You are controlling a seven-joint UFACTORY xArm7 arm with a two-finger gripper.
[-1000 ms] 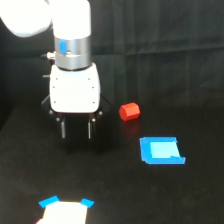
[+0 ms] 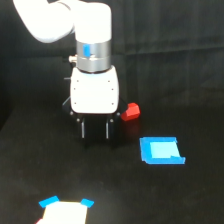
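A small red block lies on the dark table, just right of the gripper. My gripper points downward beneath the white wrist. Its two dark fingers stand apart, and I see nothing between them. The right side of the gripper comes close to the block's left edge in the picture; whether they touch or one is nearer the camera, I cannot tell. To the right and nearer the camera, a pale square framed in blue tape lies flat on the table.
At the bottom left edge is a cream-coloured piece with blue tape at its corners, partly cut off by the frame. A dark curtain hangs behind. The table's middle and right front look clear.
The arm and gripper have moved right, closer to the red block in the picture. The fingers remain apart. The block and the taped square look nearly the same.
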